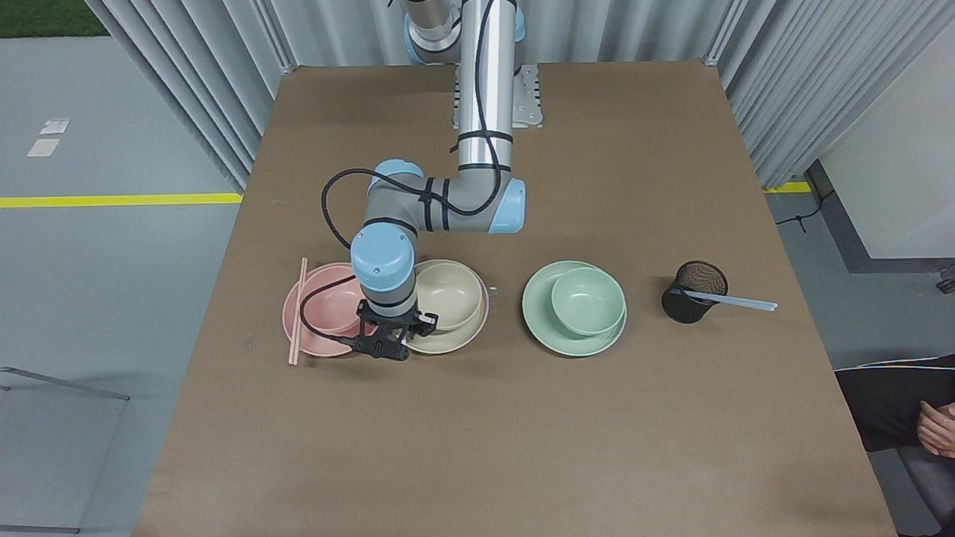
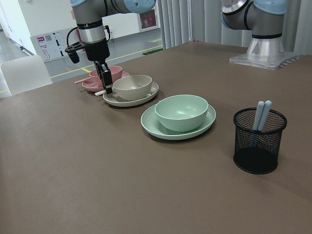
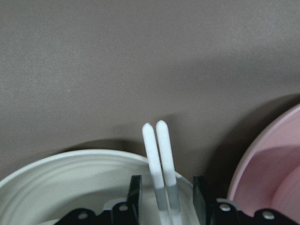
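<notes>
My gripper is open, low over the left part of the cream plate [image 3: 84,178], with a pair of white chopsticks [image 3: 154,159] lying between its fingers across the plate's rim. The cream bowl [image 1: 448,291] sits on that plate [image 2: 131,102]. The pink plate and bowl [image 3: 276,154] are just left of it in the front view, with pink chopsticks [image 1: 298,313] along the outer side.
A green bowl [image 1: 588,300] on a green plate [image 1: 542,327] stands to the right. Further right is a black mesh holder [image 1: 682,304] with light blue chopsticks [image 1: 743,300]. The near table [image 1: 501,447] is clear.
</notes>
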